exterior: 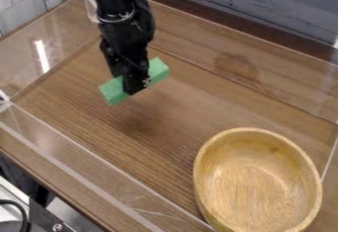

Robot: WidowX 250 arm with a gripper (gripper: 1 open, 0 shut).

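A green block (149,72) lies tilted at the gripper (129,78), left of centre, above or on the wooden table (158,137). The black gripper reaches down from the top and covers the block's middle. Its fingers grip the block.
A large round yellow bowl (258,182) sits at the front right. The middle and back right of the table are clear. Walls border the table at the back, and dark cables show at the lower left corner.
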